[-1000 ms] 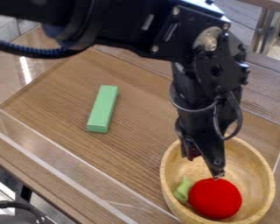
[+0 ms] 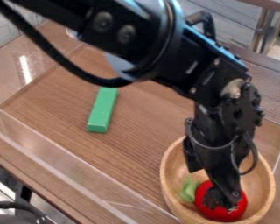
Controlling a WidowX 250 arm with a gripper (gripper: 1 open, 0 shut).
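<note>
My black gripper [image 2: 213,171] is open and reaches down into a light wooden bowl [image 2: 173,164] at the lower right of the camera view. Its fingertips are at a red round object [image 2: 219,211] with a green top, like a toy tomato, which it partly hides. Whether both fingers touch it I cannot tell.
A green block [image 2: 101,109] lies on the wooden table [image 2: 66,136] left of the arm. The table's middle and left are otherwise clear. A raised edge runs along the left side, and the arm hides much of the back.
My gripper has moved down into the bowl and now covers more of the red object. The green block has not moved.
</note>
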